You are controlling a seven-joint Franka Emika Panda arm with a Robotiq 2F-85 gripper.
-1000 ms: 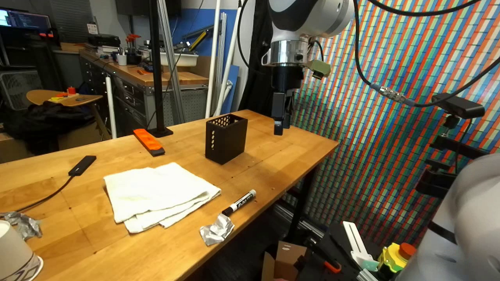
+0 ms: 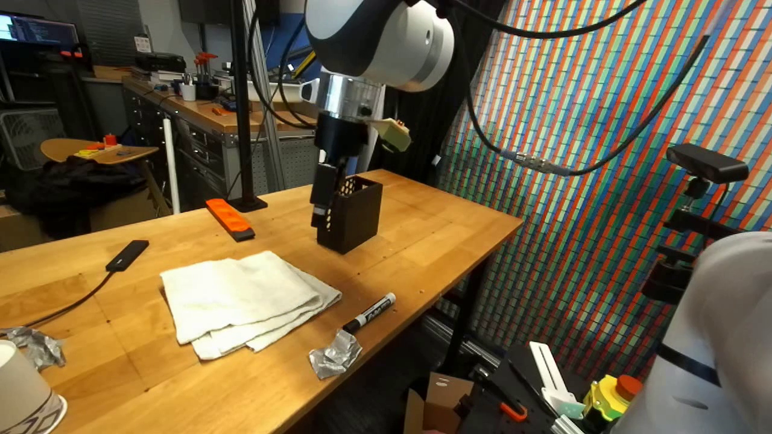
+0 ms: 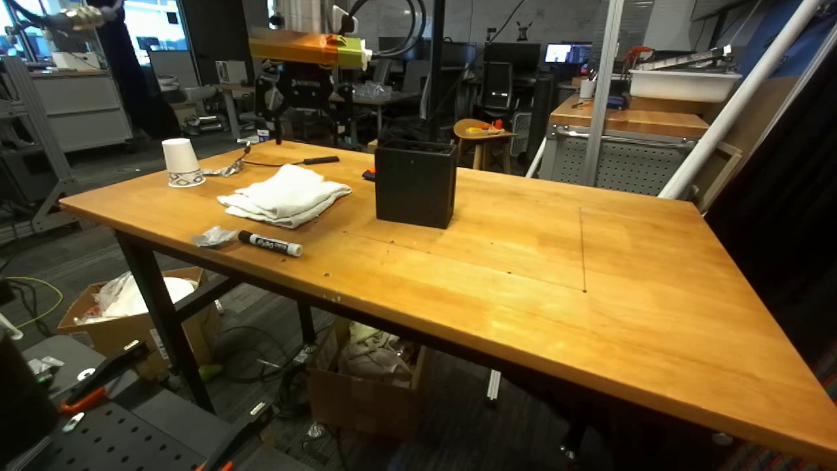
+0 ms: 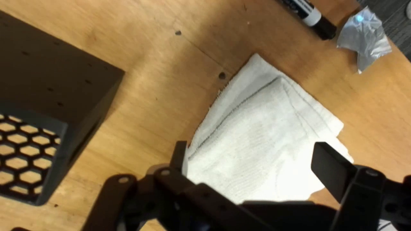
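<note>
A folded white cloth (image 2: 246, 296) lies flat on the wooden table, with a black box (image 2: 359, 217) with honeycomb holes standing upright nearby. My gripper is open, its two fingers far apart, and nothing is held between them. Looking down in the wrist view, I see the cloth (image 4: 262, 134) below and between the fingers, with the box (image 4: 57, 73) off to the left. From the second exterior view, the gripper (image 3: 310, 137) hangs in the air above table height. A black-and-white marker (image 2: 369, 313) and a crumpled silver wrapper (image 2: 335, 354) lie by the table's edge.
A paper cup (image 3: 183, 163) stands at one end of the table. An orange-and-black object (image 2: 230, 219) and a black adapter with a cable (image 2: 127, 255) rest along the far side. Bare tabletop (image 3: 565, 267) stretches beyond the box.
My arm has swung left in the first exterior view, from above the table's right end to around the box. The cloth, box, marker and wrapper stay where they were.
</note>
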